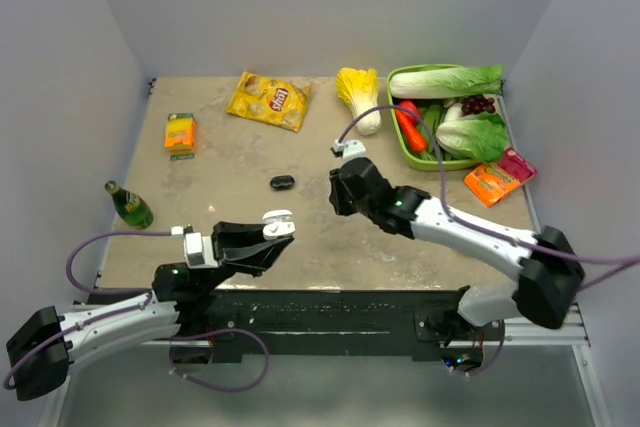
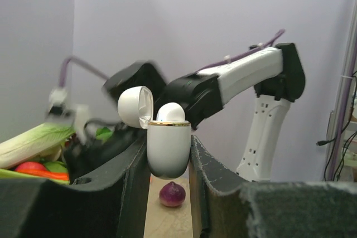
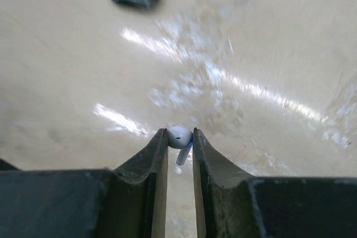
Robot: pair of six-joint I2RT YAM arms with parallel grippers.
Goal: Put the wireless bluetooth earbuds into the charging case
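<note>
My left gripper is shut on the white charging case [image 2: 168, 146], which is upright with its lid [image 2: 134, 106] flipped open and one white earbud [image 2: 170, 112] showing inside. In the top view the case [image 1: 278, 229] is at the front left, above the table edge. My right gripper, pointing down over the table, is shut on a white earbud [image 3: 179, 136]; in the top view that gripper [image 1: 340, 202] is right of centre, hiding what it holds.
A small black object [image 1: 282, 182] lies mid-table. A chips bag [image 1: 268, 102], yellow-leaved vegetable [image 1: 360, 97] and vegetable basket [image 1: 415, 158] are at the back. A green bottle [image 1: 130, 205] and yellow-orange box [image 1: 180, 135] are on the left.
</note>
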